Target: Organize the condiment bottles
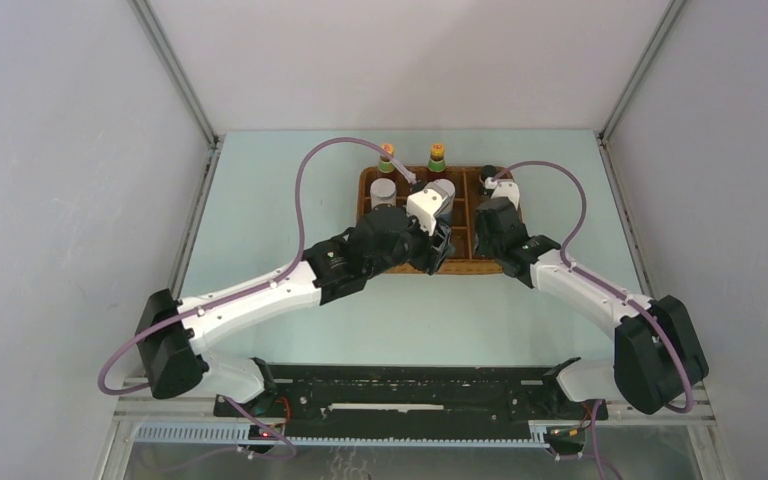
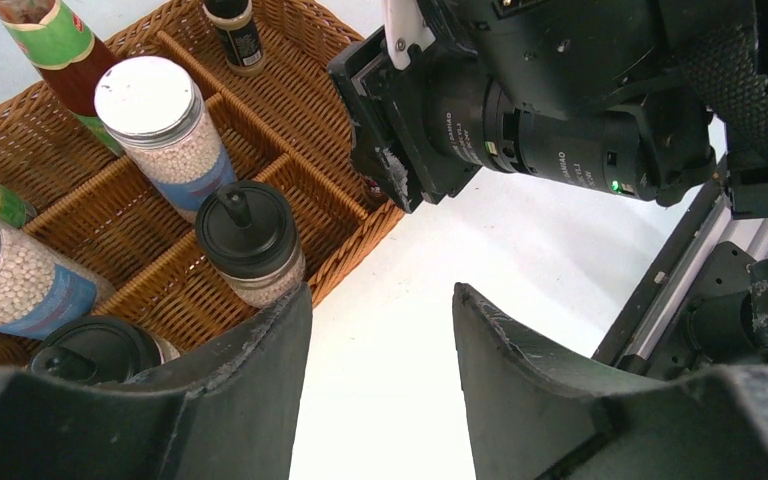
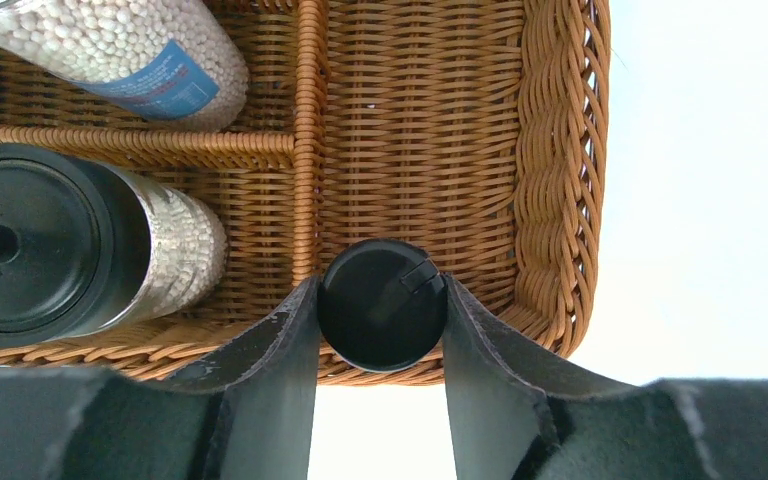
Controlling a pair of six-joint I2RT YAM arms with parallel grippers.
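Observation:
A wicker basket [image 1: 459,266] with compartments holds the condiment bottles. In the right wrist view, my right gripper is shut on a black-capped bottle [image 3: 381,318] at the front of the basket's right compartment; its body is mostly hidden under the cap. My left gripper stands open with nothing between its fingers, by the basket's front edge. Beside its left finger sits a black-lidded jar [image 2: 247,235] in a front compartment. Another black-lidded jar [image 2: 95,352] is partly covered by that finger. A dark bottle [image 2: 235,38] stands at the back of the right compartment.
White-lidded jars [image 2: 165,125] [image 1: 383,191] occupy middle compartments. Behind them stand two yellow-capped sauce bottles [image 1: 437,158] [image 1: 387,160]. Both arms reach over the basket close to each other. The table [image 1: 420,325] in front is clear.

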